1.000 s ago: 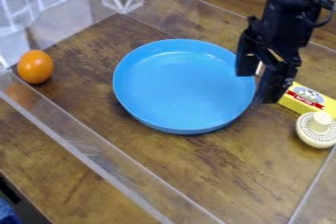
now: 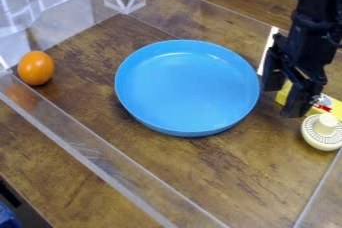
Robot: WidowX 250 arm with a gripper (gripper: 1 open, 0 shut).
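Note:
The black gripper (image 2: pixel 289 80) is at the right of the camera view, low over a yellow packet (image 2: pixel 321 107) that lies right of the blue plate; it is open, and its fingers partly hide the packet. The round blue plate (image 2: pixel 187 59) rests in the middle of the table. A white round object with a ribbed top (image 2: pixel 322 134) sits just below the packet. An orange egg-shaped object (image 2: pixel 35 67) lies at the far left.
Clear plastic edging (image 2: pixel 107 162) runs along the left and lower sides. The bare wooden table (image 2: pixel 174 172) is free below the plate and above it.
The gripper has moved right from beside the plate's upper right to over the yellow packet, now covering more of it. The other objects have not visibly moved.

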